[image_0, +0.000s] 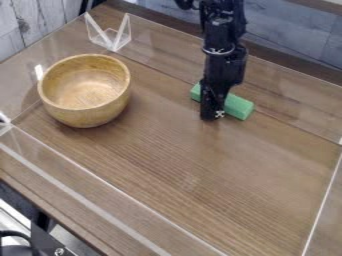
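A light green block (234, 106) lies on the wooden table (174, 180), right of centre toward the back. My black gripper (213, 112) reaches down from the top centre onto the block's left part, covering some of it. It looks narrow; whether anything is between its fingertips is hidden.
A wide wooden bowl (83, 85) stands at the left. A clear plastic V-shaped object (107, 32) stands at the back left. The front and right of the table are clear.
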